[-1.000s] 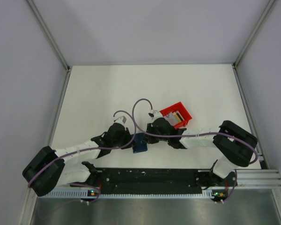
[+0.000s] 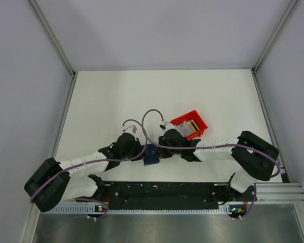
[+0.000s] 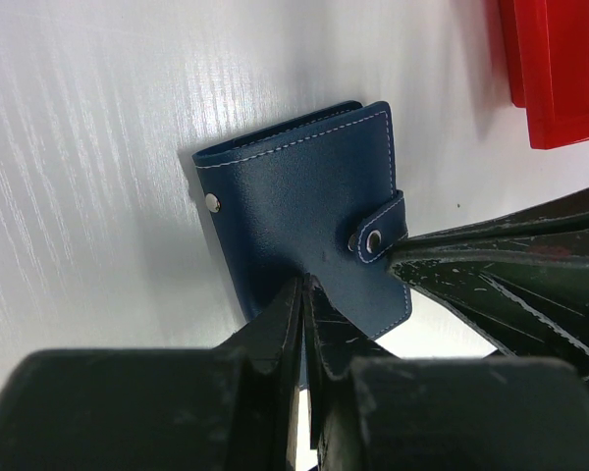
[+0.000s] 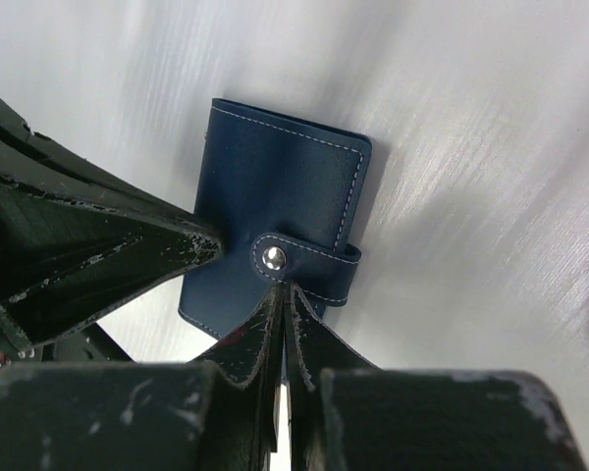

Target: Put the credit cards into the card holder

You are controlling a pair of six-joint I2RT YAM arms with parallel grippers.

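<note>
The dark navy card holder [image 2: 151, 158] lies on the white table between both grippers, its strap and silver snap [image 4: 274, 258] on top. In the left wrist view my left gripper has its tips low at the holder's body, close together; my right gripper's dark finger reaches in at the strap. In the right wrist view my right gripper is shut, its tips just below the snap, with nothing visible between them; a finger of the other gripper rests at the holder's left side.
A red tray [image 2: 196, 119] with cards and other items stands just behind my right arm, at the back right of the holder. The back and left of the table are clear.
My right arm has shifted very slightly around the holder; otherwise little has visibly changed in the top view.
</note>
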